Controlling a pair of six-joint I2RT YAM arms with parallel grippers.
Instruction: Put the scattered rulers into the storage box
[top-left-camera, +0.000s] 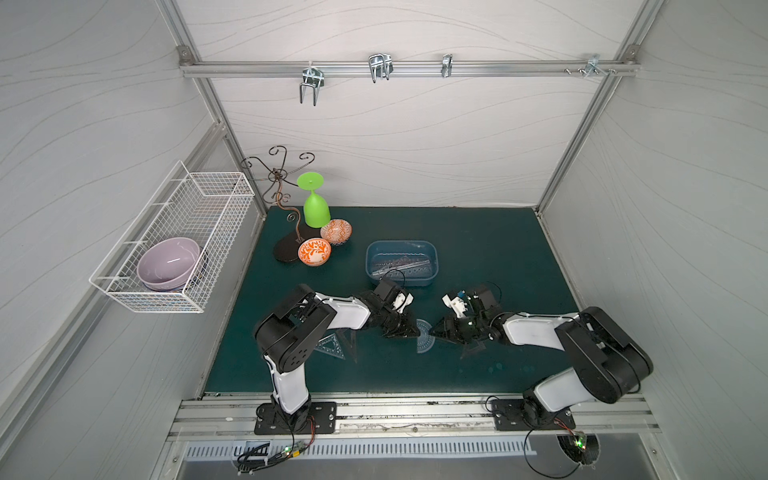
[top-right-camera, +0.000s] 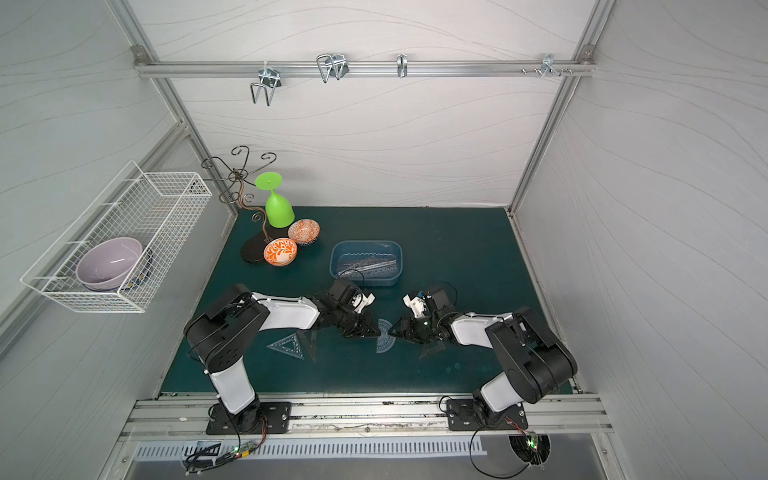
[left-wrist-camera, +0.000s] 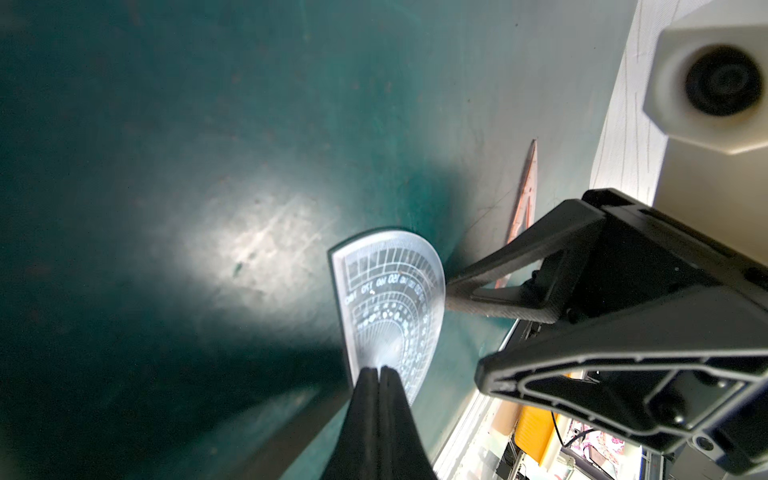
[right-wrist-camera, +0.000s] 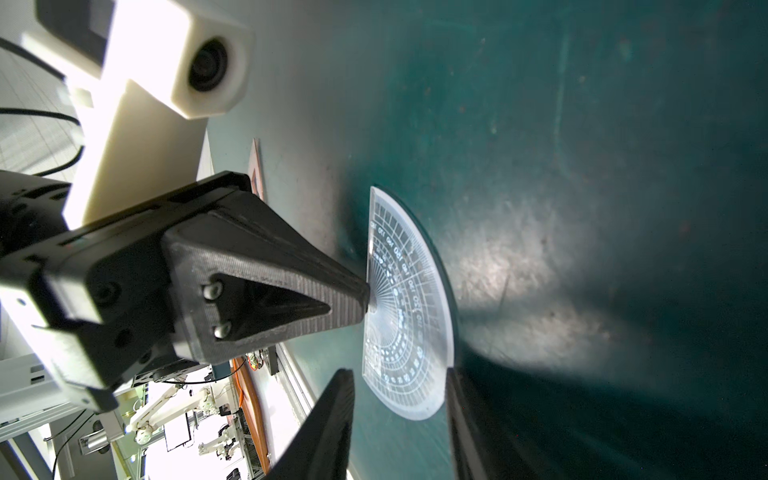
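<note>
The clear protractor (right-wrist-camera: 408, 320) is between my two grippers, its straight edge toward the left one. My left gripper is shut with its fingertips pressed together on the protractor's straight edge, and the edge is pinched between them. From the curved side my right gripper comes in, fingers apart, the near end of the protractor showing beyond the gap. A triangular ruler (top-right-camera: 288, 345) lies at the left, partly behind the left arm in the top left view. The blue storage box (top-left-camera: 402, 246) stands behind the arms with clear rulers (top-left-camera: 400, 265) inside.
Two orange patterned bowls (top-left-camera: 314, 252), a green goblet (top-left-camera: 316, 209) and a metal stand (top-left-camera: 286, 249) occupy the back left. A wire basket (top-left-camera: 192, 300) with a purple bowl hangs on the left wall. The table's back right is clear.
</note>
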